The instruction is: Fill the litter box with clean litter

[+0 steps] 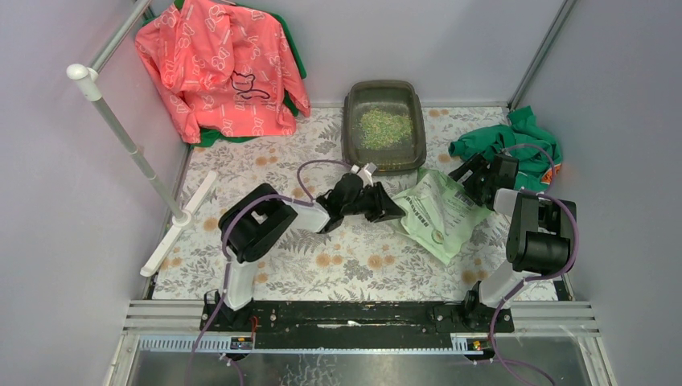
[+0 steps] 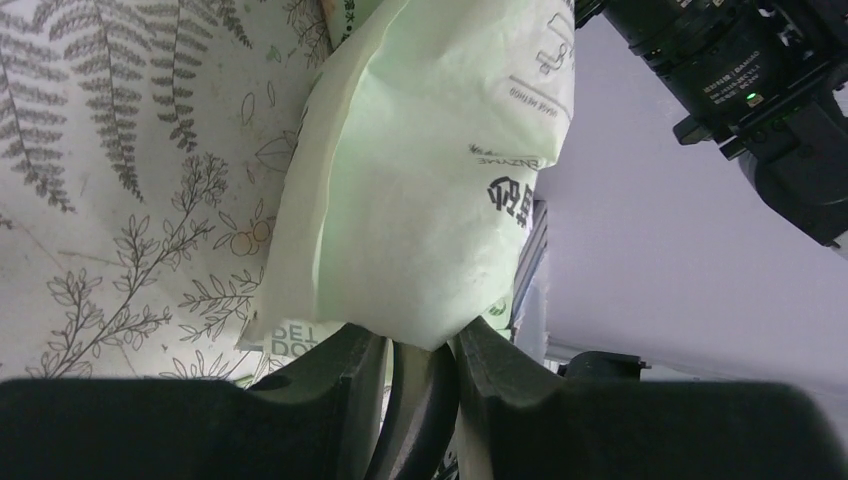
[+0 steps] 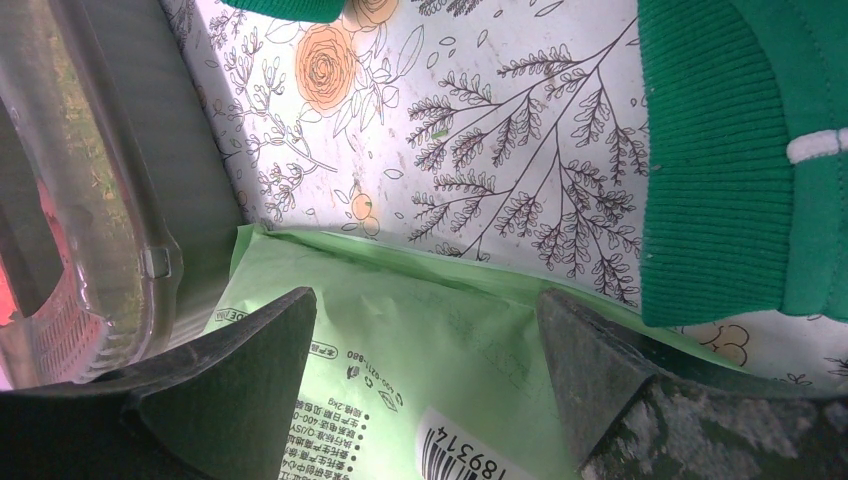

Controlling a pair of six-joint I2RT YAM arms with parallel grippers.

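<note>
The grey litter box stands at the back, with a thin layer of green pellets on its floor. Just in front and to its right lies the pale green litter bag, printed with text. My left gripper is shut on a dark handle at the bag's left edge; in the left wrist view the plastic lies over the handle's far end. My right gripper stands open over the bag's back right end, with the bag between and beneath its spread fingers in the right wrist view.
Green clothing lies right of the box, close to my right gripper. A pink garment hangs at the back left near a white stand. The floral table is clear at front left.
</note>
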